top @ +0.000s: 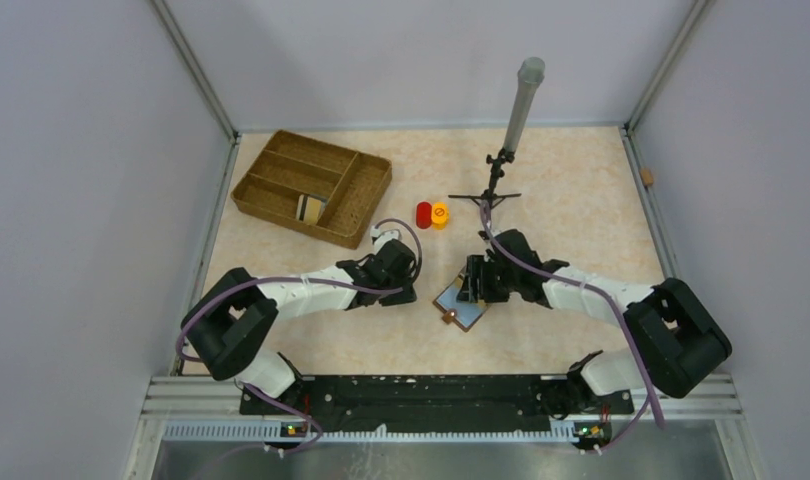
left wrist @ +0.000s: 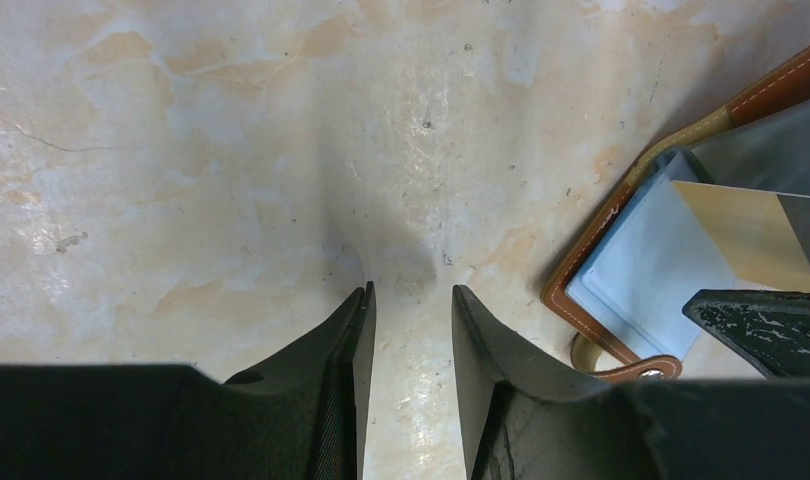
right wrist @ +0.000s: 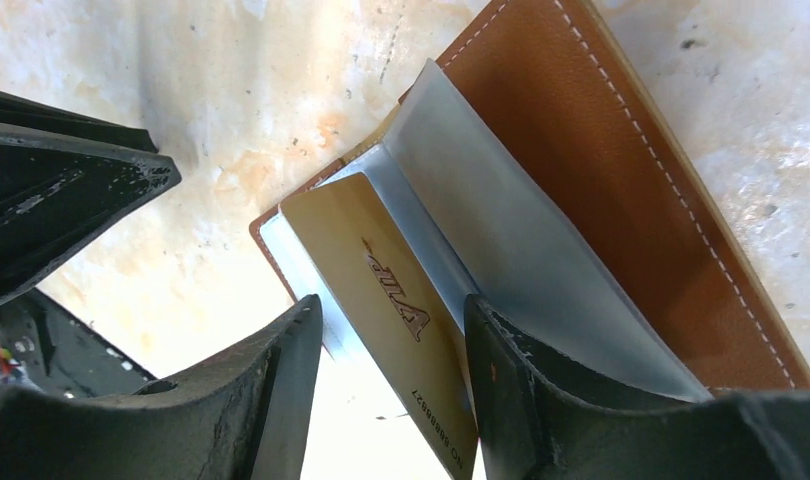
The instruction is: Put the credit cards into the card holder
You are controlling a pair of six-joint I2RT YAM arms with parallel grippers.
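Note:
The card holder (top: 449, 293), brown leather with a pale blue sleeve, lies turned diagonally on the table in the top view. A gold card (right wrist: 376, 300) rests partly over the blue sleeve beside a raised clear flap (right wrist: 521, 210). My right gripper stands open over the holder, one finger on each side of the card; the card's lower end runs beside the right finger. In the left wrist view my left gripper is part open over bare table, nothing between its fingers. The holder (left wrist: 606, 225) is apart from it, to its right.
A brown divided box (top: 281, 165) stands at the back left, with some cards (top: 310, 208) in it. Red (top: 424, 214) and yellow (top: 439, 215) objects sit behind the arms. At the back right stands a tripod pole (top: 521, 110). Table front left is clear.

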